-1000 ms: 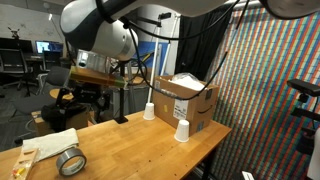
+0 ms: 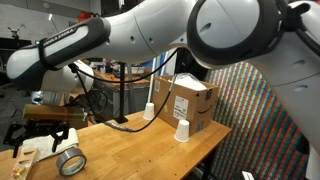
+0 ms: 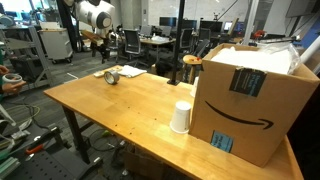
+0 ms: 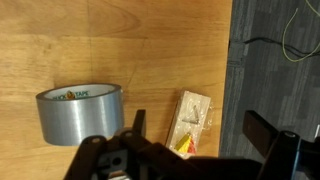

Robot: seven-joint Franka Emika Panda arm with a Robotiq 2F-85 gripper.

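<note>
In the wrist view my gripper is open, its two black fingers wide apart. A small pale wooden piece (image 4: pixel 188 122) with a coloured mark lies on the table between and beneath them, near the table's edge. Left of the fingers stands a silver roll of tape (image 4: pixel 80 118), apart from the wooden piece. In exterior view 1, the gripper (image 2: pixel 38 143) hangs low over the left end of the table, above the wooden piece (image 2: pixel 24 164) and beside the tape roll (image 2: pixel 70 162). Contact with the wooden piece cannot be made out.
A cardboard box (image 3: pixel 243 105) and a white cup (image 3: pixel 181 117) occupy the table's other end. Exterior view 1 also shows a second white cup (image 2: pixel 149 110). A white cloth (image 2: pixel 92 139) lies near the tape roll. The middle of the wooden table (image 3: pixel 125 108) is clear.
My arm has reached out to the left and come down. The gripper is now lower, over the wooden piece at the table's end. The tape roll and the wooden piece have stayed put.
</note>
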